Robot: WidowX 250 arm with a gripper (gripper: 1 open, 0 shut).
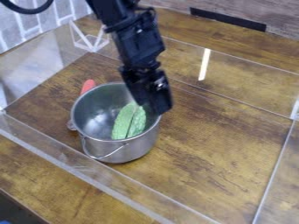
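A steel pot (105, 147) with a wire handle stands on the wooden table, left of the middle. Inside it lies a green, elongated, ridged object (128, 124). My black gripper (155, 100) hangs over the pot's back right part, near the rim. Its fingers are blurred and dark, so whether they are open or shut cannot be told.
A red item (87, 86) lies behind the pot at the left. Clear panels edge the work area on the wooden table (222, 149), whose right part is free. A white strip (205, 65) shows at the back.
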